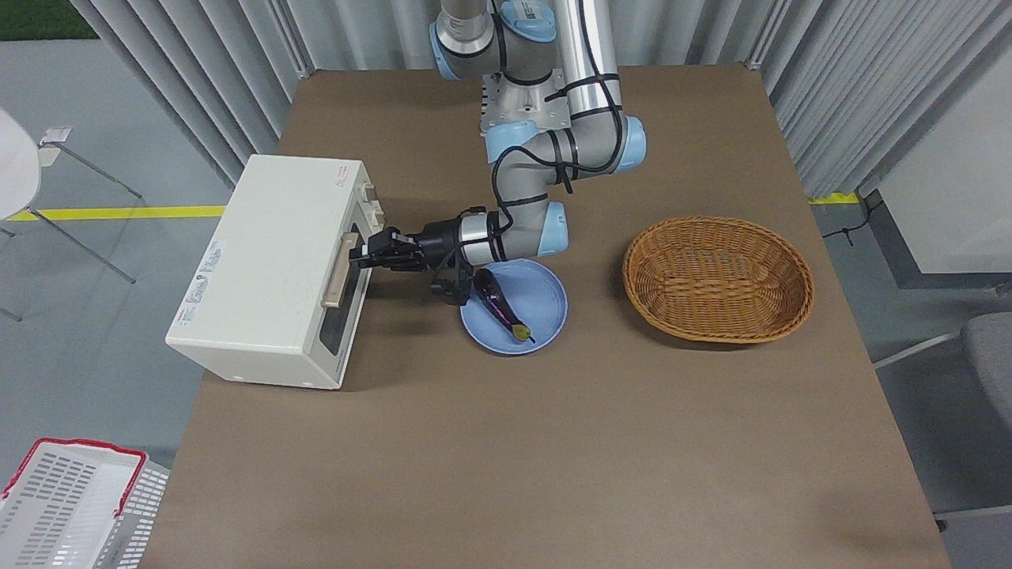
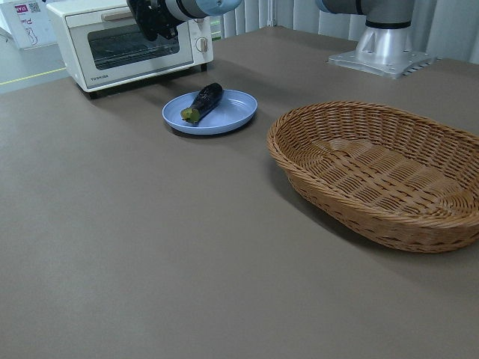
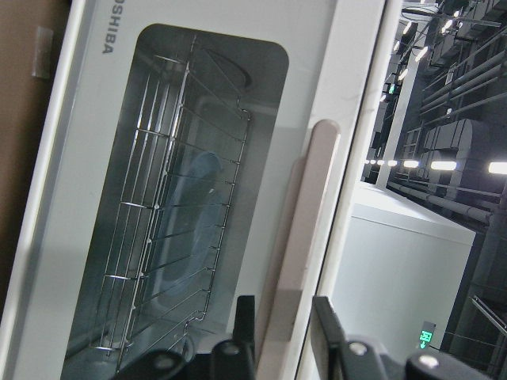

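A white Toshiba toaster oven (image 1: 256, 275) stands on the table's left side, its glass door shut. In the wrist view my gripper is open at the door's pale handle (image 3: 309, 206), with the handle between its two fingers; contact cannot be told. In the front view the gripper is at the oven's front, partly over the handle. Below and right of the wrist, a dark eggplant (image 1: 498, 303) with a green stem lies on a blue plate (image 1: 541, 294). The oven's wire rack (image 3: 145, 206) shows through the glass.
A wicker basket (image 1: 718, 280) sits empty on the right of the brown table (image 1: 569, 455). The table's front half is clear. Off the table at lower left is a white plastic crate (image 1: 66, 503).
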